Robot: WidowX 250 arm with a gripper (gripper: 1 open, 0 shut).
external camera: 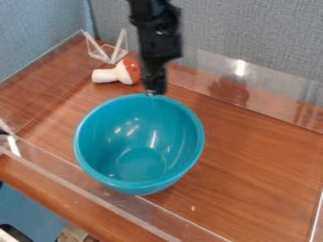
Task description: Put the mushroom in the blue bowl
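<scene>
The mushroom [116,73], with an orange cap and a pale stem, lies on its side on the wooden surface toward the back left. In front of it stands the blue bowl [139,146], upright and empty. My gripper [154,87] points down just behind the bowl's far rim, to the right of the mushroom and apart from it. It is dark and blurred, so the spacing of its fingers cannot be made out.
A clear plastic piece with whitish edges [106,47] stands behind the mushroom, close to the back left corner. Grey walls [252,33] bound the back. The wooden surface [252,151] right of the bowl is clear.
</scene>
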